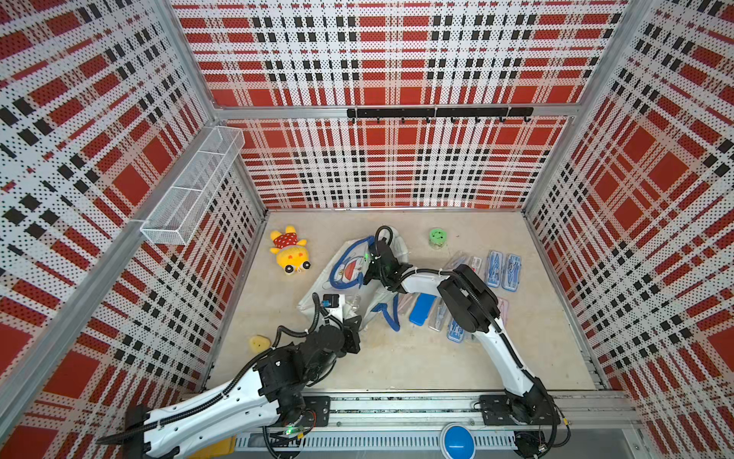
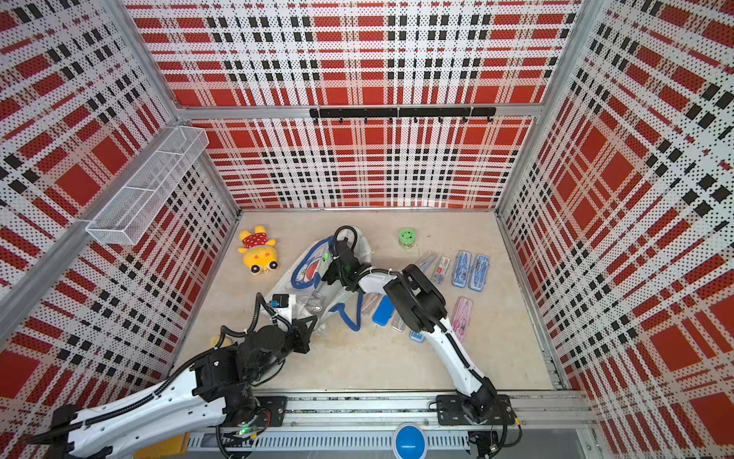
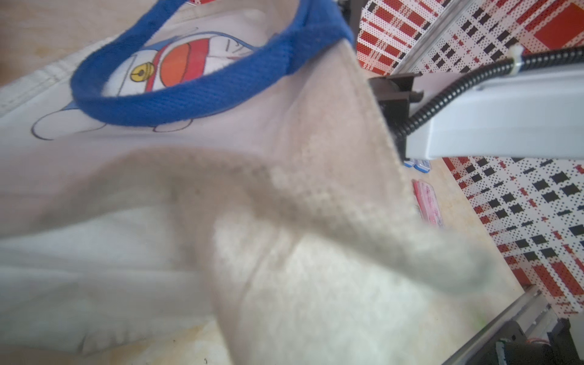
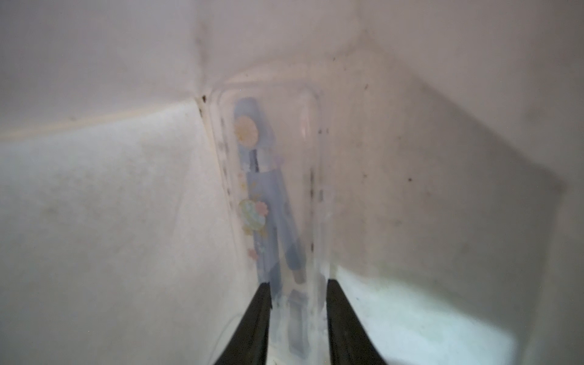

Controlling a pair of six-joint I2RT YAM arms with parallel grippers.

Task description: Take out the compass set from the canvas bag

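The white canvas bag (image 3: 292,127), with a blue handle (image 3: 152,109) and a cartoon print, lies in mid-table. My left gripper (image 1: 348,336) is at the bag's near edge; its fingertips are hidden behind fabric in the left wrist view, so its grip is unclear. My right gripper is inside the bag, fingers part open over the lower end of a clear plastic case (image 4: 286,158) with blue compass tools, lying on the bag's inner floor. Nothing is clearly held between those fingers.
A yellow plush toy (image 1: 290,256) lies back left, a green round object (image 1: 437,235) at the back. Several cases, among them blue ones (image 1: 510,269), lie on the right. A small yellow item (image 1: 258,342) is front left. The front middle of the table is bare.
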